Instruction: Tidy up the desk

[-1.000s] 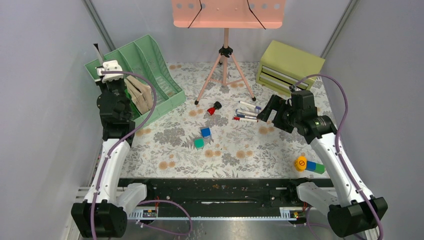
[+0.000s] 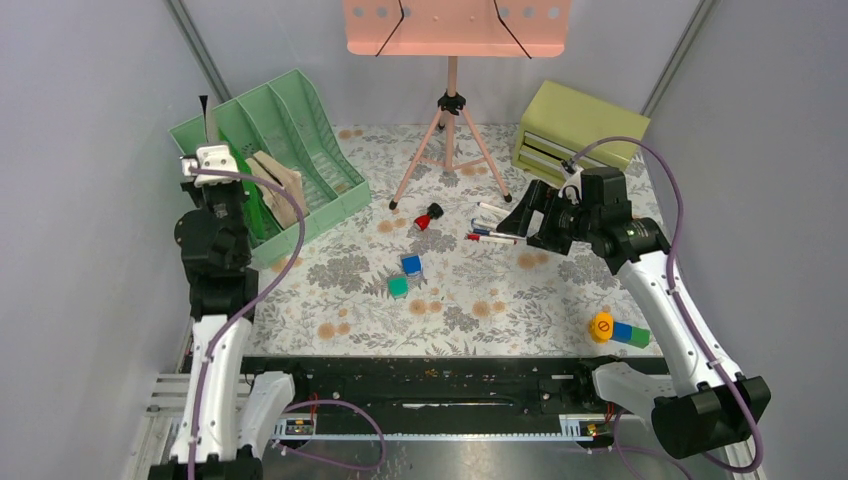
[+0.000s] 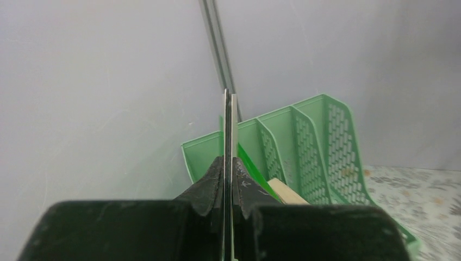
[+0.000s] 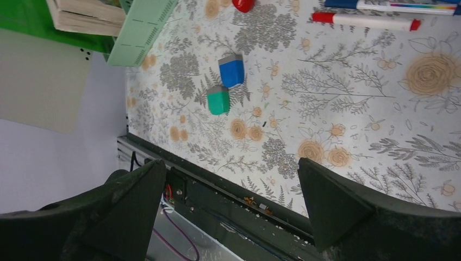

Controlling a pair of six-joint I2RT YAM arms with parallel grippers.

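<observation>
My left gripper is shut on a thin flat item (image 3: 227, 122), probably a book or folder. It is seen edge-on, upright, with a dark strip and a pale edge. The green divided rack (image 2: 340, 205) stands beyond it; whether the item is inside the rack's left end or only in front of it, I cannot tell. A green folder (image 3: 253, 166) and pale books (image 2: 285, 178) lean in the rack. Above the table, my right gripper is open and empty, near several markers (image 2: 492, 238) in the top view.
A blue block (image 2: 411, 264) and a teal block (image 2: 398, 287) lie mid-table, a red-and-black item (image 2: 428, 216) behind them. A pink stand (image 2: 450, 140) and a green drawer box (image 2: 585, 115) stand at the back. Yellow, blue and green pieces (image 2: 620, 330) lie front right.
My left arm has shifted left and slightly toward the front, carrying the thin item and uncovering more of the green folder. The right gripper has drifted a little left.
</observation>
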